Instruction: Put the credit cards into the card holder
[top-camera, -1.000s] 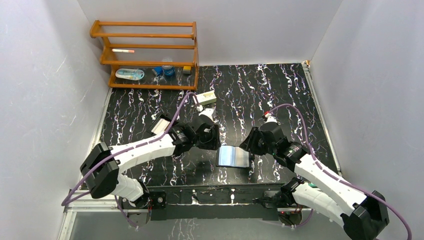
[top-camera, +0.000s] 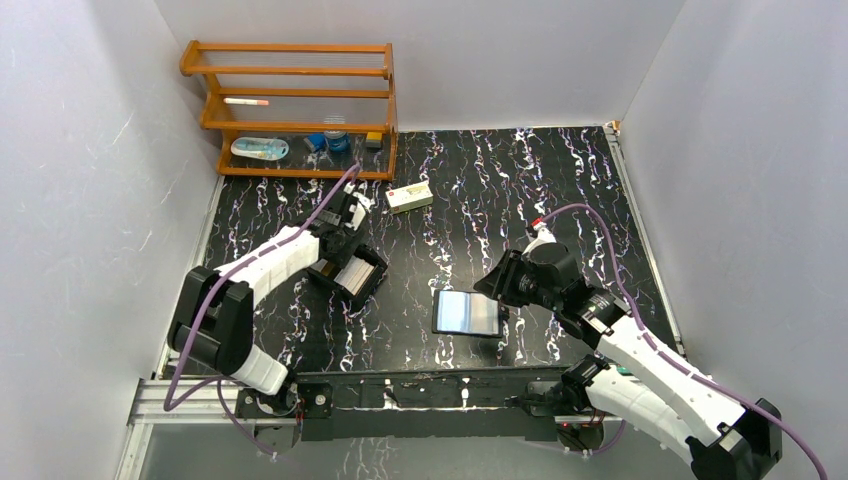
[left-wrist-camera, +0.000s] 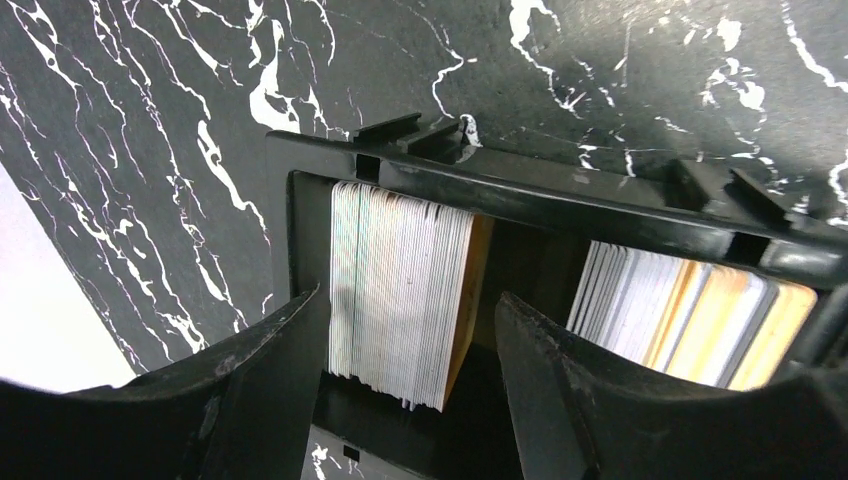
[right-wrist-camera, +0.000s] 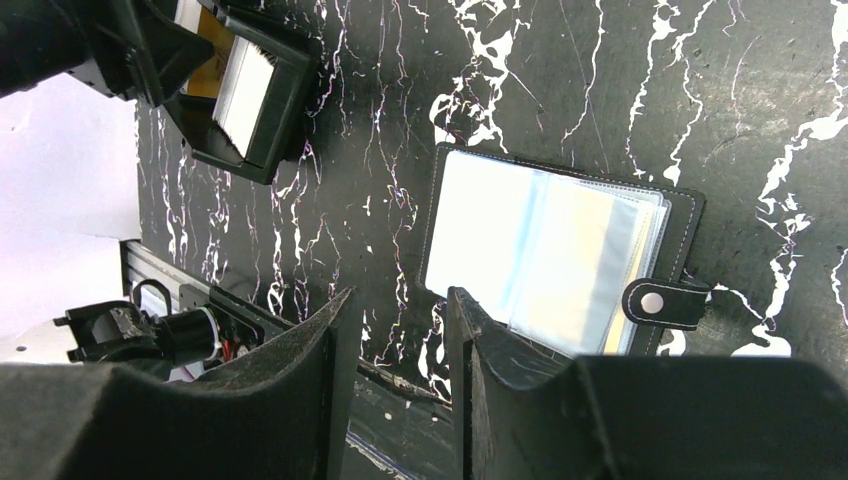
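A black box (left-wrist-camera: 560, 197) holds two stacks of cards. In the left wrist view, my left gripper is open over the box, with the whitish card stack (left-wrist-camera: 402, 285) lying between its fingers in that view; contact cannot be told. The other stack, white and tan cards (left-wrist-camera: 680, 310), lies to the right past an empty gap. The card holder (right-wrist-camera: 545, 245) lies open on the table, showing clear sleeves and a snap strap (right-wrist-camera: 665, 303). Beside its right end in the top view hovers my right gripper (top-camera: 490, 290); its fingers (right-wrist-camera: 338, 330) stand apart with nothing between them.
A small cream-coloured box (top-camera: 409, 197) lies behind the black box. Against the back wall stands a wooden rack (top-camera: 295, 126) with a few items. The dark marbled table is clear at the back right.
My left arm has swung left from beside the card holder to the black box and come down over it. The right arm has barely moved.
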